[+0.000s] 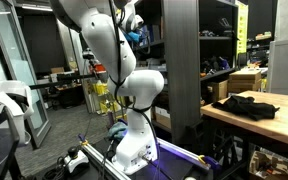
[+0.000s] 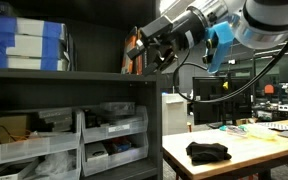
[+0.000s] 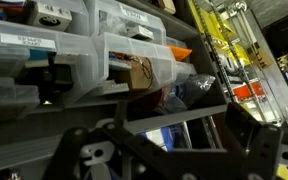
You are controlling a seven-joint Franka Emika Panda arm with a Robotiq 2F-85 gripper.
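With its fingers spread wide, my gripper is open and nothing shows between them; one dark finger (image 3: 104, 140) is at the lower left of the wrist view. Beyond it are clear plastic bins (image 3: 134, 62) on a dark shelf, holding small parts. A blue-and-white box (image 3: 156, 138) appears below them, partly covered by the gripper. Across the room a crumpled black cloth (image 1: 242, 105) lies on the wooden table, well away from the gripper. The same cloth (image 2: 206, 153) shows in exterior view 2.
The dark shelving unit (image 2: 102, 77) stands close to the arm, with blue-and-white boxes (image 2: 26, 45) on top and bins (image 2: 114, 130) lower down. The wooden table (image 1: 269, 125) has bare surface around the cloth. Yellow items (image 3: 216, 28) hang at the wrist view's upper right.
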